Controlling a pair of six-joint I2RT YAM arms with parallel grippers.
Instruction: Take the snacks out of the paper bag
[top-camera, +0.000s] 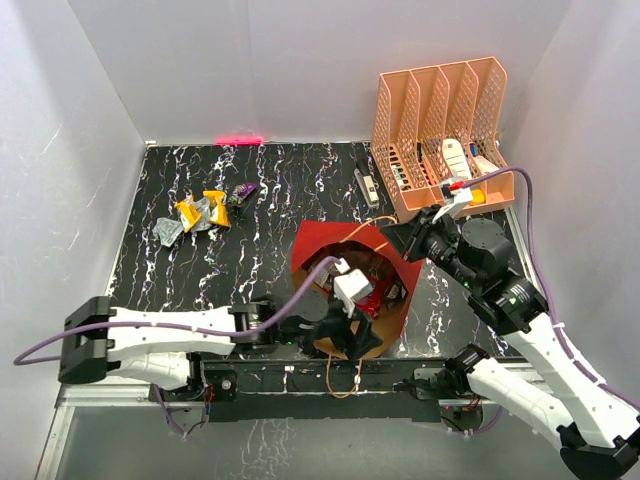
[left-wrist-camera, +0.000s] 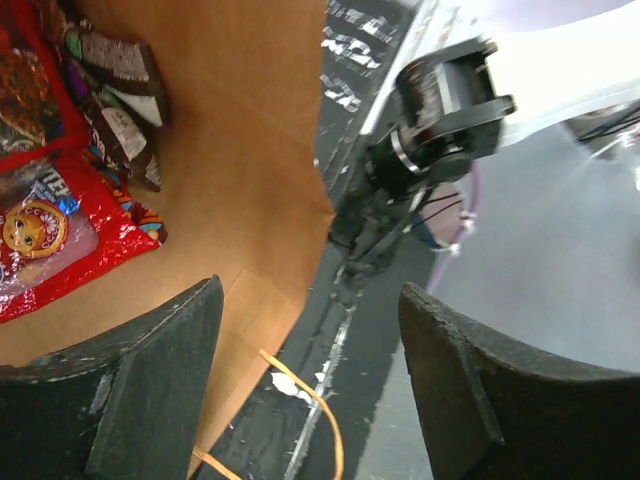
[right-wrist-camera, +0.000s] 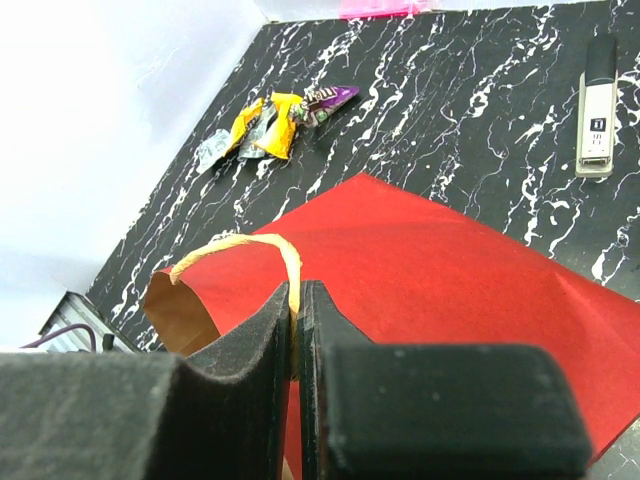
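Note:
The paper bag (top-camera: 322, 237), red outside and brown inside, lies on its side with its mouth facing forward at the table's front. Inside it lie a red snack packet (left-wrist-camera: 75, 235) and a dark brown packet (left-wrist-camera: 115, 100), seen at the left of the left wrist view. My left gripper is over the bag's front part, fingers apart and nothing between them; the packets are off to one side. At the bag's upper right rim, my right gripper is shut on the yellow rope handle (right-wrist-camera: 262, 241). From above, the left arm hides much of the bag's opening.
Several snack packets (top-camera: 200, 212), yellow, silver and purple, lie on the table's left side. A dark-and-white stapler-like tool (top-camera: 366, 184) lies behind the bag. An orange divided rack (top-camera: 428, 130) stands at the back right. Bare tabletop (top-camera: 270, 200) separates bag and packets.

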